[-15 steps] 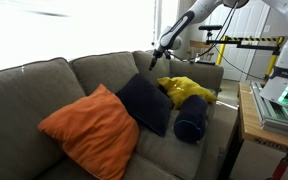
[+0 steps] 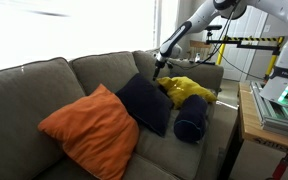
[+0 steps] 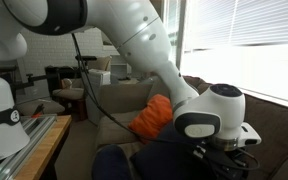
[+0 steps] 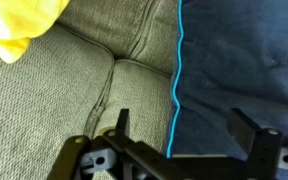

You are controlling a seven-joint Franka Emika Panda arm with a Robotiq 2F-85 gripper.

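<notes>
My gripper stands open with nothing between its fingers. It hangs over the couch, its gap spanning the light blue piping of a navy pillow (image 4: 244, 65) and the beige cushion beside it. In exterior view 1 the gripper (image 2: 158, 74) is near the couch back, behind the navy square pillow (image 2: 146, 103). A yellow cloth (image 2: 188, 90) lies crumpled on the seat, and the wrist view catches part of this cloth (image 4: 19, 25) at upper left. Exterior view 2 has the arm in front of the couch back, with the fingers hard to make out.
An orange pillow (image 2: 92, 132) leans at the couch's near end. On the front seat edge lies a dark blue roll (image 2: 191, 119). A wooden table (image 2: 254, 125) stands at the right. Bare cushion (image 4: 134, 95) shows beside the piping.
Over the last second the gripper has come down a little and shifted slightly right in exterior view 1. The pillows and the yellow cloth look unmoved.
</notes>
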